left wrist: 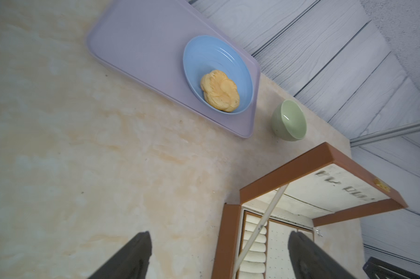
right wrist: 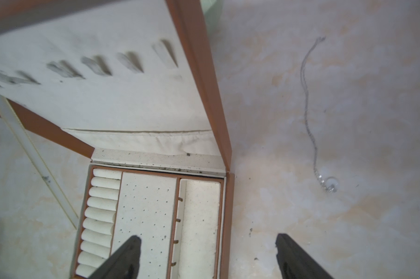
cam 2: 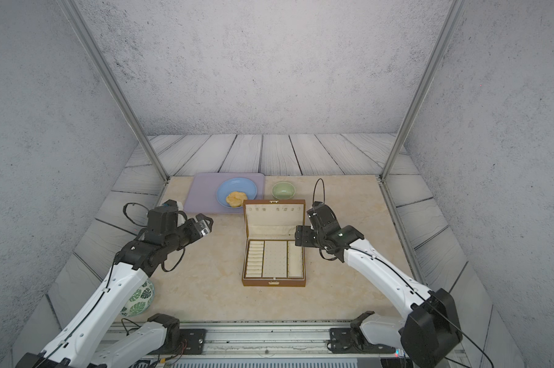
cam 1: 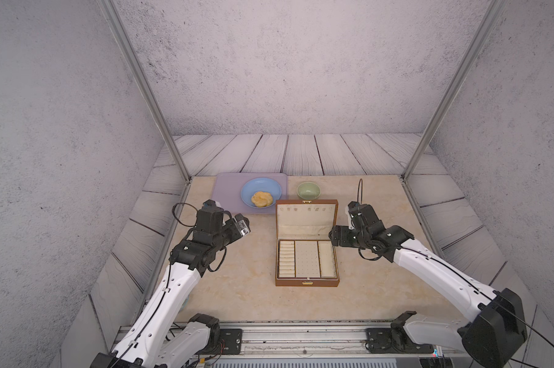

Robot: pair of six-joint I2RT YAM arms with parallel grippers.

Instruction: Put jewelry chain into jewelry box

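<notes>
A thin silver chain lies stretched out on the bare table to the right of the jewelry box in the right wrist view, its pendant end nearest me. The brown jewelry box stands with its lid raised and its cream compartments exposed. My right gripper hangs over the box's right side, fingers apart and empty. My left gripper is also open with nothing between its fingers, above the table left of the box. From the top views the chain cannot be made out.
Behind the box sits a green bowl. To its left, a blue plate with a yellow pastry rests on a lilac board. Table is clear in front and at the far right.
</notes>
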